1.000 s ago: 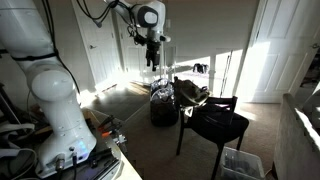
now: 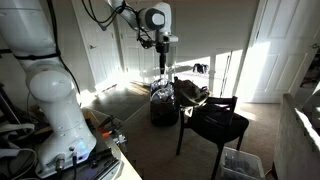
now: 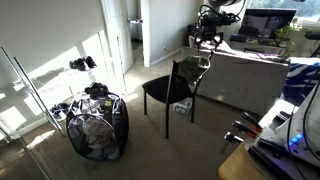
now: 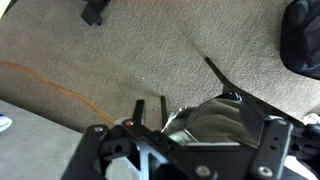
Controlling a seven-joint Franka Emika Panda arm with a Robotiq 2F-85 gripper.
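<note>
My gripper [image 2: 162, 45] hangs from the white arm, high above the floor, behind the chair and above the black mesh hamper [image 2: 163, 105] as seen in exterior view 1. In exterior view 2, the black chair [image 3: 172, 90] has an olive bag or cloth [image 3: 193, 68] on it, with the gripper raised beyond it. From the wrist, the gripper shows its dark fingers [image 4: 137, 112] spread wide. A shiny grey thing [image 4: 212, 122] shows below, between them; what it is I cannot tell. No object appears gripped.
Shoes [image 3: 85, 65] lie along the wall. A clear plastic bin [image 2: 241, 164] stands on the floor right of the chair. An orange cable [image 4: 60, 82] crosses the carpet. Bare carpet lies in front of the chair.
The arm's end has shifted slightly right in exterior view 1, and its wrist has tilted. The chair and hamper look unmoved.
</note>
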